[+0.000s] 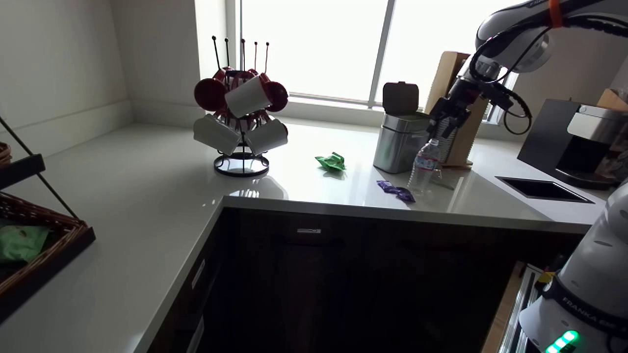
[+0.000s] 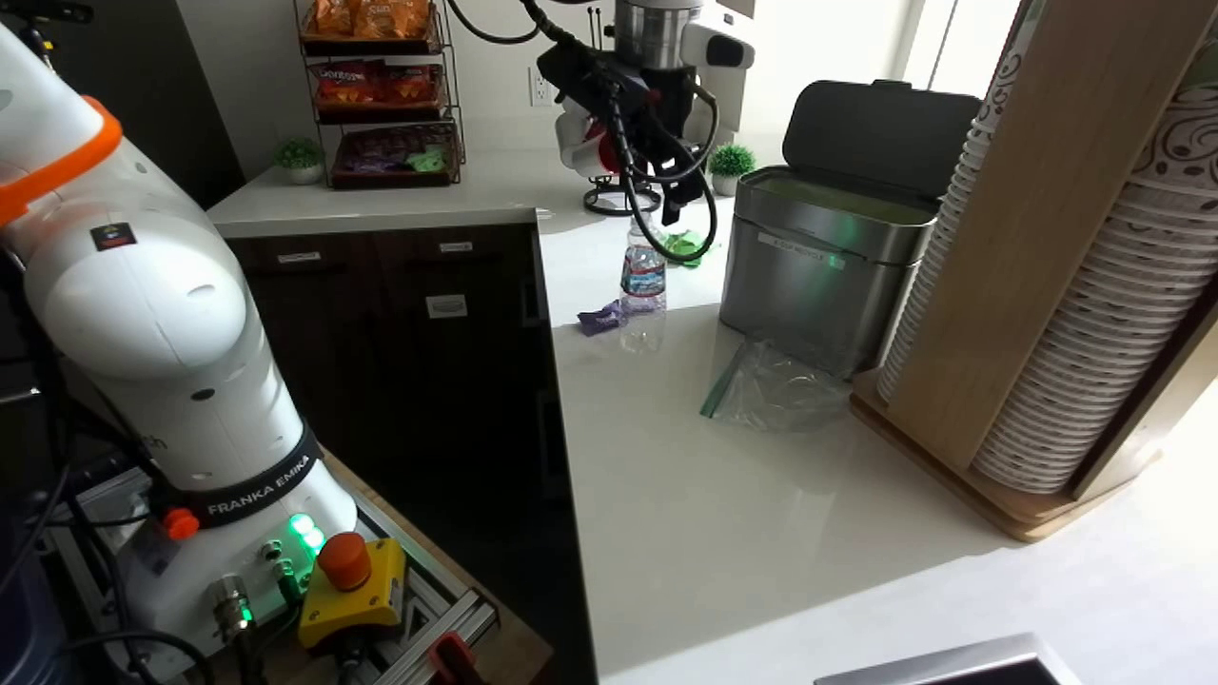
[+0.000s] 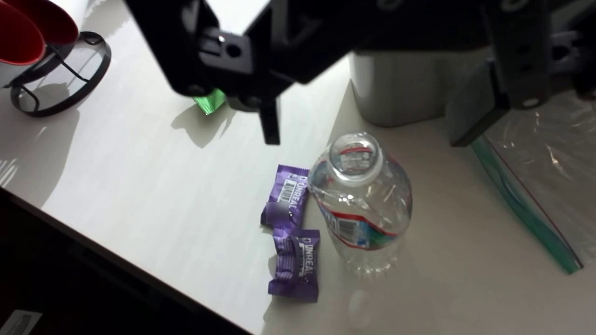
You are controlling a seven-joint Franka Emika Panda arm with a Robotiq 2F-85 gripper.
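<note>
A clear plastic water bottle (image 3: 371,209) with a red and blue label stands upright and uncapped on the counter. My gripper is open above it; in the wrist view one of its fingers (image 3: 270,123) shows on either side of the bottle's mouth. Nothing is held between them. Two purple wrapped snacks (image 3: 294,265) lie just beside the bottle. In exterior view 2 the gripper (image 2: 670,207) is partly covered by its own cable, so the exact gap to the bottle's top is hard to judge.
A steel bin (image 2: 788,274) with its lid raised stands close by. A clear zip bag (image 2: 776,388) lies flat at its foot. A wooden cup holder (image 2: 1016,228) rises behind. A green packet (image 1: 332,162) and a mug rack (image 1: 242,170) are farther off.
</note>
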